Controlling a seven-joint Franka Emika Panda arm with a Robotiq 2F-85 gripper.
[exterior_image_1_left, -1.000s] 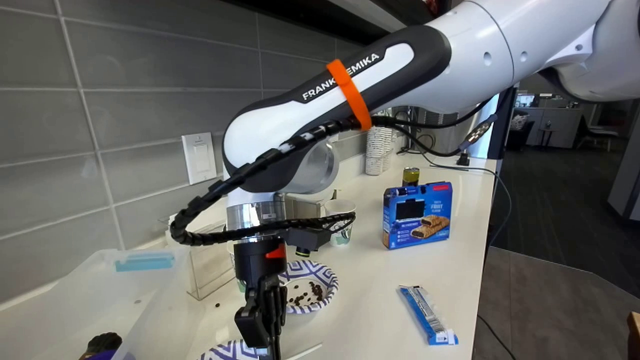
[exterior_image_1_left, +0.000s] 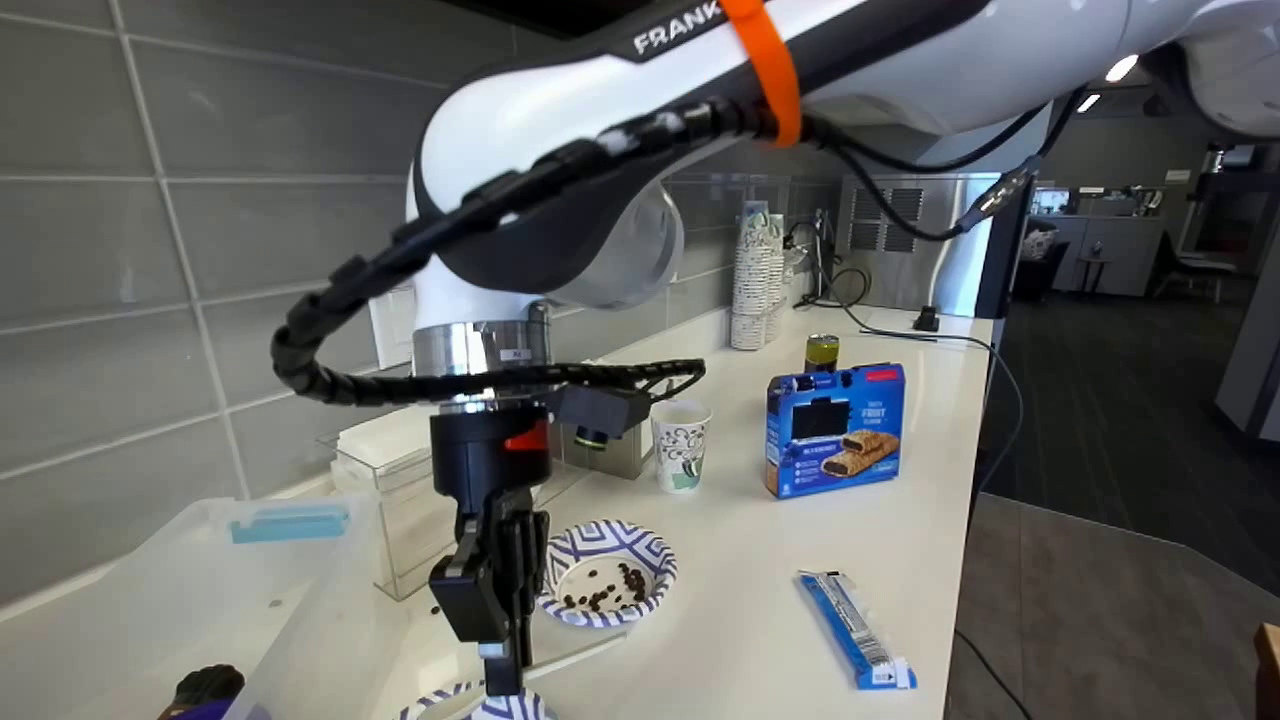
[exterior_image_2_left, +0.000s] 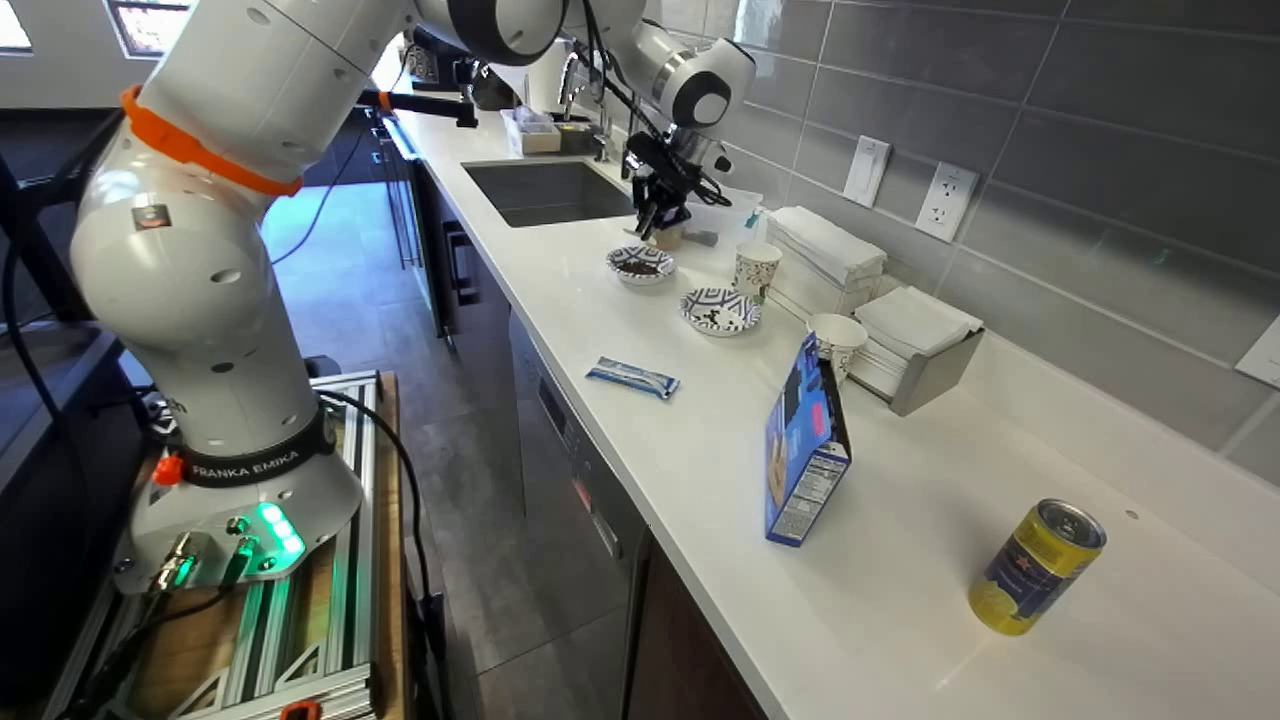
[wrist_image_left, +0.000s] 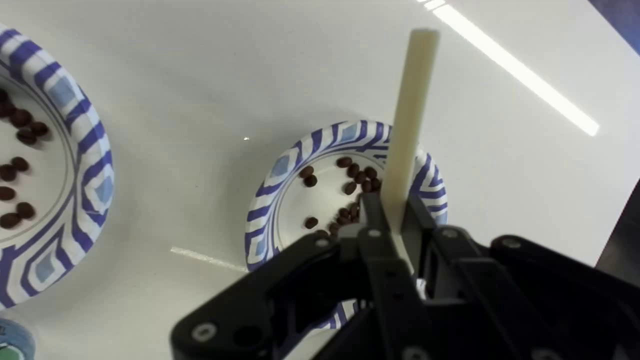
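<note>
In the wrist view a pale, thin stick (wrist_image_left: 411, 114) points away between the fingers of my gripper, which is shut on it. Below it lies a blue-and-white patterned bowl (wrist_image_left: 267, 207) with dark beans (wrist_image_left: 354, 174) inside; the fingers hide part of it. A second patterned bowl (wrist_image_left: 90, 150), also with beans, shows at the left. In exterior view 1 my gripper (exterior_image_1_left: 510, 684) hangs over the nearer bowl (exterior_image_1_left: 516, 708), and the stick (exterior_image_1_left: 582, 652) reaches out to the right. The farther bowl (exterior_image_1_left: 612, 540) stands behind it.
A blue bar wrapper (exterior_image_1_left: 858, 630) lies near the counter's edge. Farther back are a blue box (exterior_image_1_left: 836, 430), a paper cup (exterior_image_1_left: 681, 444) and a can (exterior_image_1_left: 822, 352). A clear plastic bin (exterior_image_1_left: 300, 600) stands left of the gripper. Open counter lies between bowls and wrapper.
My gripper has risen and shifted left in exterior view 1, carrying the stick up with it. The bowls, box and wrapper have stayed in place.
</note>
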